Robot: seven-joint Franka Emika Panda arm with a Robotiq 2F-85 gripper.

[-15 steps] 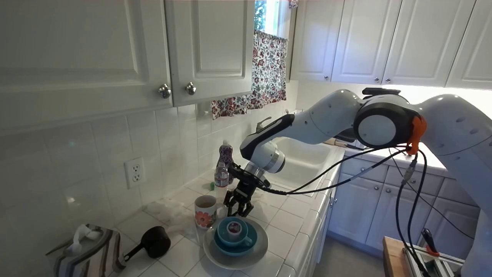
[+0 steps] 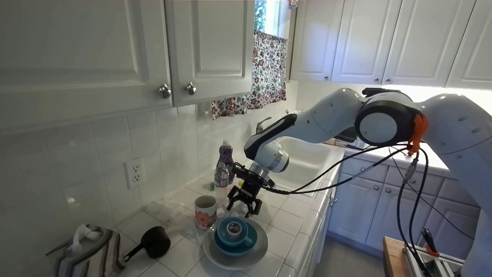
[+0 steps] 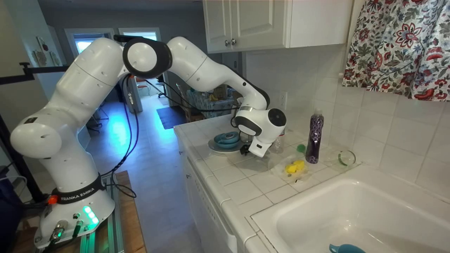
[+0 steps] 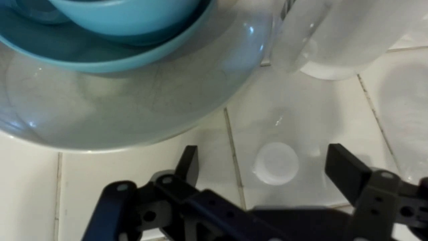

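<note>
My gripper is open just past the edge of a pale grey plate (image 4: 132, 116). Between its spread fingers, on the white tile, lies a small round translucent white piece (image 4: 277, 163), like a cap; neither finger touches it. On the plate sits a teal bowl (image 4: 92, 66) with a teal cup (image 4: 128, 18) in it. Exterior view 1 shows a small round container (image 2: 233, 228) inside that cup. A white mug with an orange flower (image 2: 205, 212) stands beside the plate. In exterior view 2 the arm mostly hides the gripper.
A clear bottle (image 2: 221, 177) and a dark purple bottle (image 3: 315, 137) stand toward the wall. Yellow pieces (image 3: 294, 167) and a green cap (image 3: 301, 148) lie toward the sink (image 3: 358, 202). A black pot (image 2: 155, 241) is on the far side. Bare tile lies toward the front edge.
The gripper has moved a little to the right in exterior view 1, away from the mug. Its fingers stand wider apart. The dishes have not moved.
</note>
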